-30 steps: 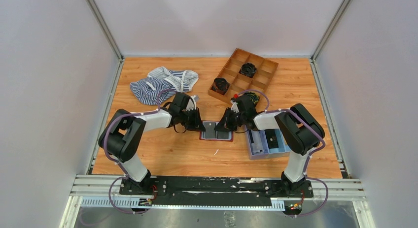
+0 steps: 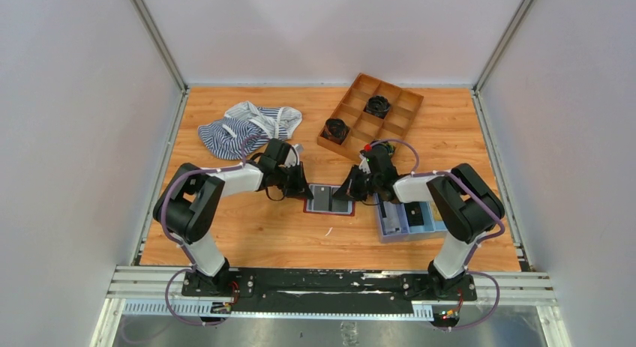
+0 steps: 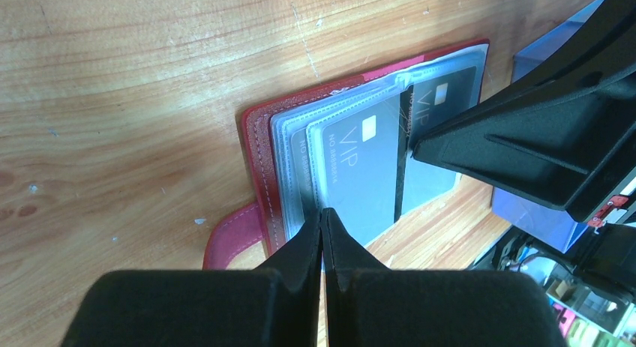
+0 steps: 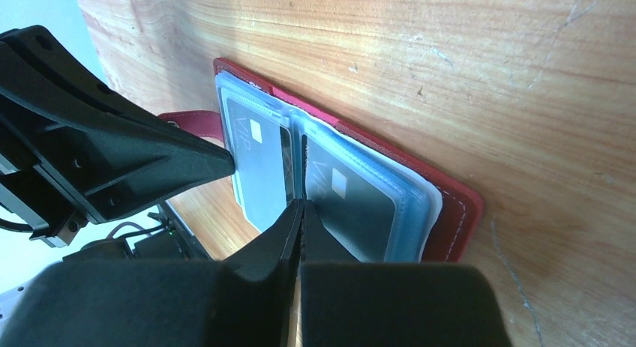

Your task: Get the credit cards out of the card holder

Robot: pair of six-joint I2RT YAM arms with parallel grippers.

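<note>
The card holder [image 2: 306, 205] lies open and flat on the table, with a dark red cover and clear plastic sleeves. A grey VIP card [image 3: 364, 178] with a black stripe shows in the left-hand sleeve, and another card [image 3: 433, 111] in the right-hand one. My left gripper is shut, its tips at the edge of the left-hand sleeve; nothing shows between them. Over the right-hand pages my right gripper is shut and empty, its tips close to the fold. A dark card [image 4: 349, 212] shows in a lifted sleeve beside them.
A blue-grey divided bin [image 2: 397, 238] stands just right of the holder, under the right arm. Behind are a wooden compartment tray [image 2: 405, 103] with black coils and a striped cloth [image 2: 232, 137]. The table in front is clear.
The fingers of my right gripper closed at the card in the right-hand sleeve but didn't get hold of it. My right gripper and arm have shifted slightly to the right. The left gripper stays almost in place, and the card holder has not moved.
</note>
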